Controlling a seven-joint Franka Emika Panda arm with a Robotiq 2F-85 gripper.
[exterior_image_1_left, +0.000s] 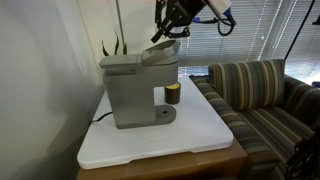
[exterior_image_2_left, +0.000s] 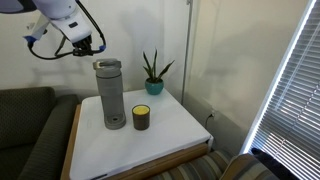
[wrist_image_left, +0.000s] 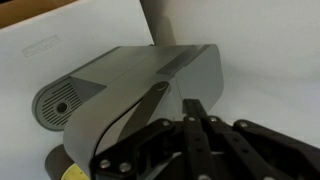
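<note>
A grey coffee maker (exterior_image_1_left: 140, 95) stands upright on a white table. Its top (exterior_image_2_left: 107, 66) faces the gripper, and whether the lid is fully closed I cannot tell. My gripper (exterior_image_1_left: 156, 35) hangs just above that top, its black fingers together and nothing showing between them. From the wrist view, the gripper lies over the rounded grey top of the machine (wrist_image_left: 120, 110); contact is not clear. Beside the machine sits a dark mug with a yellow inside (exterior_image_2_left: 141, 117), partly cut off in the wrist view.
The white table (exterior_image_1_left: 110, 148) has bare room in front of the machine. A potted plant (exterior_image_2_left: 154, 75) stands behind it near the wall. A striped armchair (exterior_image_1_left: 248, 85) is past the table's right side, and a black cord (exterior_image_1_left: 102, 117) trails at the left.
</note>
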